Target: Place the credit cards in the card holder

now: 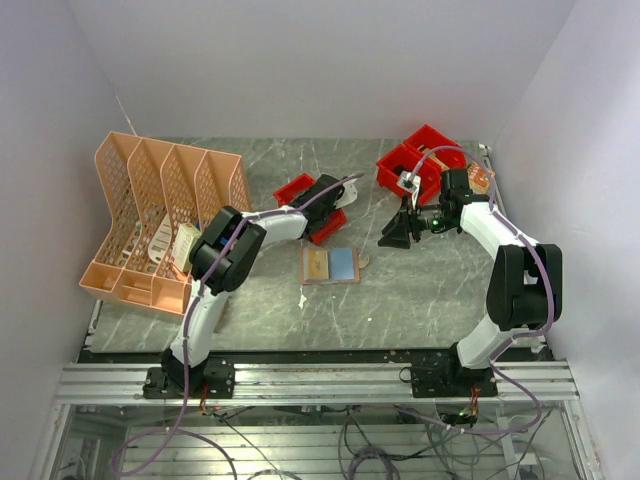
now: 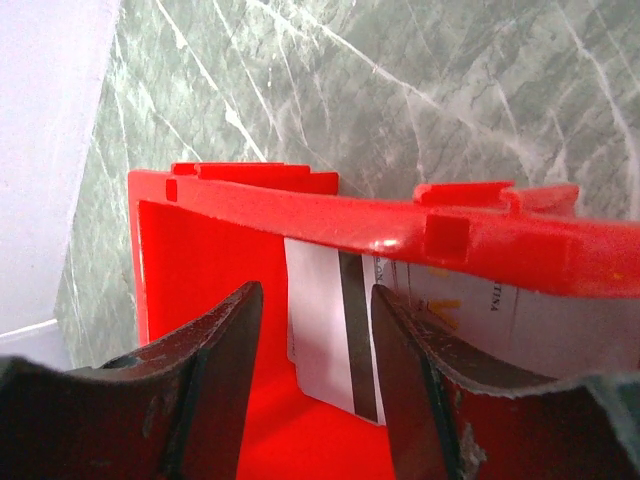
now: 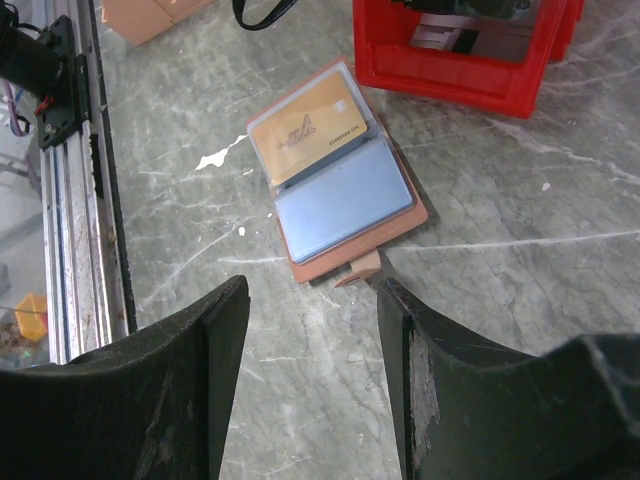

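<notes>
In the left wrist view, a red bin [image 2: 330, 221] holds a white card with a black stripe [image 2: 320, 320], leaning among other cards. My left gripper reaches into this bin, fingers part open; the striped card shows in the gap, and I see no firm contact with it. The brown card holder [image 3: 414, 214] lies flat on the table, with a gold card [image 3: 308, 127] and a light blue card [image 3: 343, 198] side by side on it. My right gripper hangs above the table near the holder, open and empty.
More red bins [image 1: 405, 165] stand at the back right. A tall peach rack [image 1: 150, 190] with compartments fills the left side. Grey tabletop [image 1: 420, 310] is clear in front of the right gripper.
</notes>
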